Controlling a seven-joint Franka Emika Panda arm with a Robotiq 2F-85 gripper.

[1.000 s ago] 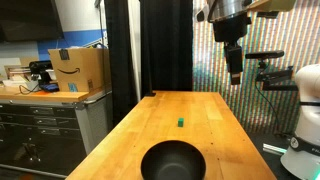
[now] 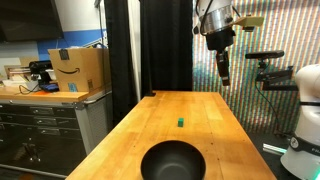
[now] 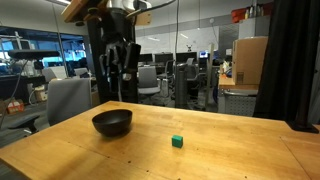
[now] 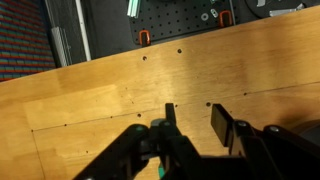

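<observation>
A small green block [image 2: 181, 122] lies on the wooden table, clear of the black bowl [image 2: 173, 161]. In the second exterior view the block [image 3: 177, 141] is right of the bowl [image 3: 112, 122]. High above the table hangs my gripper [image 2: 224, 80], pointing down, right of the block in the first exterior view. From the wrist, the gripper's [image 4: 196, 112] two dark fingertips stand somewhat apart, with bare wood seen between them and no held object visible. A sliver of green [image 4: 162, 172] shows at the bottom edge, and part of the bowl [image 4: 308, 128] at the right.
The wooden tabletop [image 2: 140, 120] is mostly clear. Dark curtains [image 2: 165, 45] hang behind its far end. A cardboard box [image 2: 80, 68] sits on a side cabinet at the left, away from the table. Several office chairs stand beyond the table.
My arm and gripper have shifted left in the first exterior view and look slightly smaller. The block and the bowl have stayed in place.
</observation>
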